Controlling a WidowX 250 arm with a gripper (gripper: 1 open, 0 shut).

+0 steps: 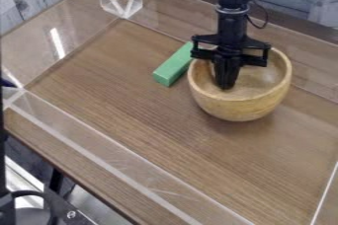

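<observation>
The black gripper (227,75) reaches down into a wooden bowl (240,106) on the right half of the wooden table. Its fingertips are low inside the bowl, near the left part of its interior, and look shut; whether anything is between them is hidden by the dark shapes. A green block (173,64) lies just left of the bowl, apart from the gripper.
The table (119,111) is largely clear to the left and front. A white wire-like holder (121,2) stands at the back left. A dark robot part sits at the lower left corner, off the table.
</observation>
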